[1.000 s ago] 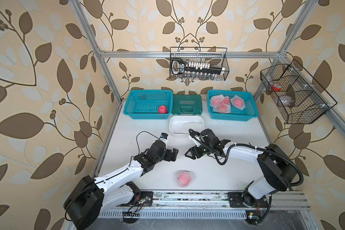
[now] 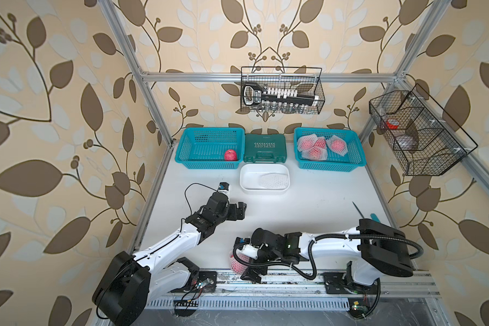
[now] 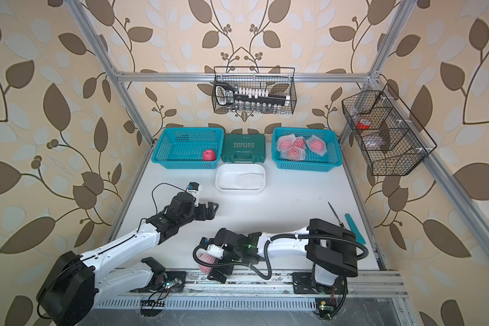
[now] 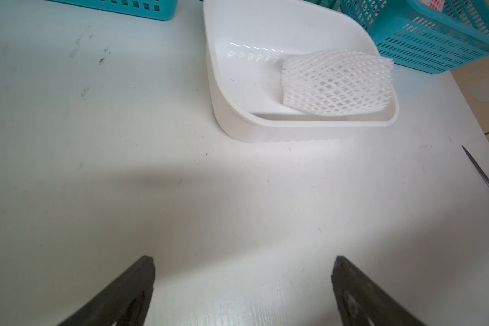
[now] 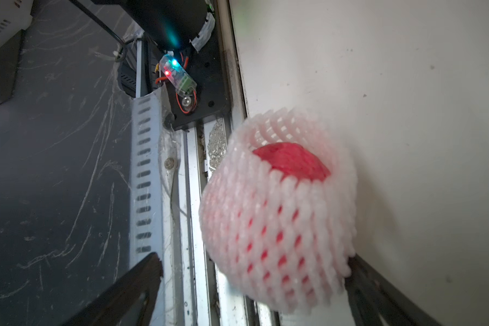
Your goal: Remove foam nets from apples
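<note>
An apple in a white foam net [image 5: 277,228] lies at the table's front edge, red showing at the net's opening. My right gripper is open around it, fingertips close beside it. My left gripper is open and empty above the table left of centre. Netted apples [image 2: 315,153] fill part of the right teal basket. A bare red apple [image 2: 230,154] is in the left teal basket. A loose foam net [image 4: 337,81] lies in the white tray [image 4: 244,125].
A green case [image 2: 265,147] stands between the baskets. A knife [image 3: 337,214] and teal-handled tool [image 3: 354,228] lie on the right. Wire baskets hang on the frame. The middle of the table is clear.
My right gripper has swept down and left to the front edge over the netted apple, which had shifted left. My left gripper has moved slightly up and left.
</note>
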